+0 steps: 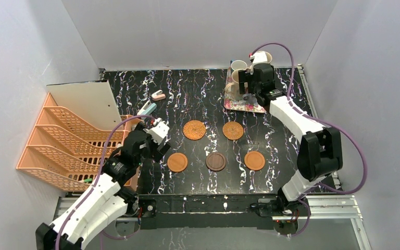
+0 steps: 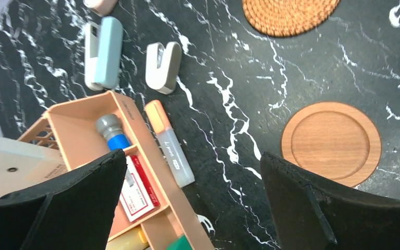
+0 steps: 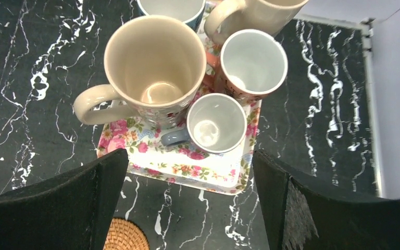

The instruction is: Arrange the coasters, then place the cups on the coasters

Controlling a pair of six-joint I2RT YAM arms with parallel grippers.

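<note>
Several cups stand upright on a floral tray (image 3: 187, 174) at the back right. Nearest in the right wrist view is a small white cup (image 3: 216, 124) with a grey-blue handle; a large cream mug (image 3: 156, 67) and a white cup with a reddish handle (image 3: 253, 62) stand against it. Open and empty, my right gripper hovers above the tray's near side, its fingers apart on either side of the small cup. Over the organizer's edge is my left gripper, also open and empty. Coasters lie on the table: two woven ones, such as the right one (image 1: 233, 130), and three wooden ones, including a dark one (image 1: 215, 161).
An orange organizer (image 1: 62, 151) fills the left side, its compartments holding small items. A stapler (image 2: 107, 52) and a highlighter (image 2: 171, 143) lie beside it. Walls close in the back and sides. The table's centre holds only the coasters.
</note>
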